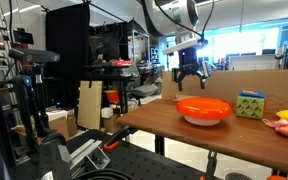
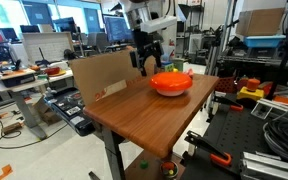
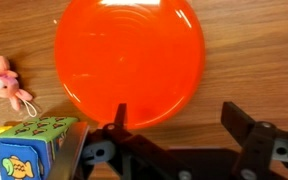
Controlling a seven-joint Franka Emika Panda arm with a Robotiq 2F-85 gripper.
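An orange-red round lid or shallow dish point(image 3: 129, 62) fills the upper middle of the wrist view. In exterior view 1 the orange piece point(image 1: 204, 105) rests on top of a white bowl point(image 1: 206, 121) on the wooden table. My gripper is open, its dark fingers point(image 3: 249, 128) wide apart, with only table and part of the orange rim visible between them. From the side, the gripper point(image 1: 191, 76) hangs above the orange piece without touching it.
A green and blue patterned box point(image 1: 250, 105) stands behind and right of the bowl. Beside it lies a small pink and orange toy point(image 1: 286, 124). The near-left part of the wooden table point(image 2: 144, 121) is bare.
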